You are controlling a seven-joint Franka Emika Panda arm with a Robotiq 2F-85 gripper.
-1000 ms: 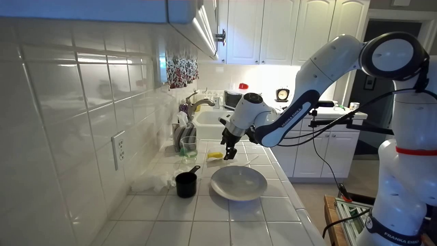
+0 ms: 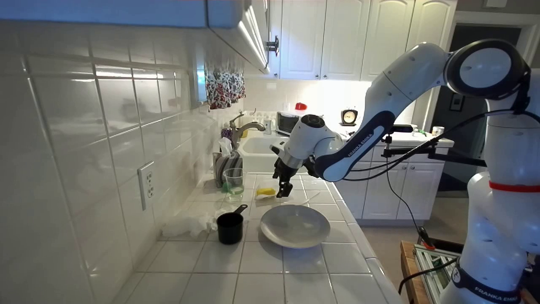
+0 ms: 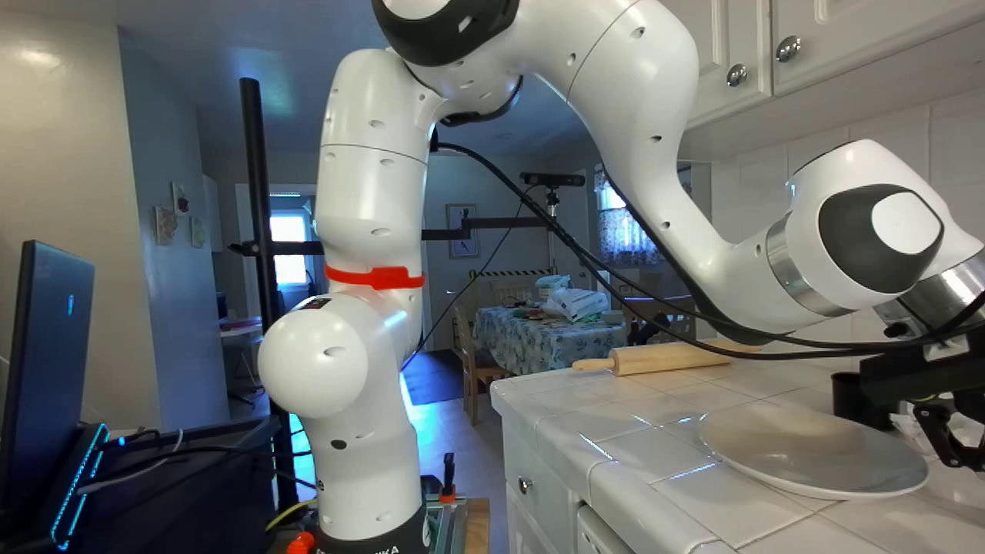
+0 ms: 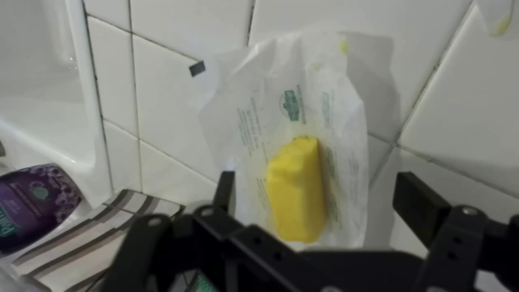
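Note:
In the wrist view, a yellow block, perhaps butter, lies on a white printed wrapper spread over the tiles. My gripper is open above it, its two black fingers standing wide apart on either side of the block with nothing held between them. From the first exterior view, the gripper hangs over the counter just right of the yellow block. A grey plate rests nearer that camera. To its left stands a black measuring cup, its handle pointing back.
A clear cup and a striped tissue box stand by the tiled wall. Crumpled clear plastic lies to the left of the black cup, by the wall. The sink is at the far end. A rolling pin lies on the counter; the tiles in front of the plate are bare.

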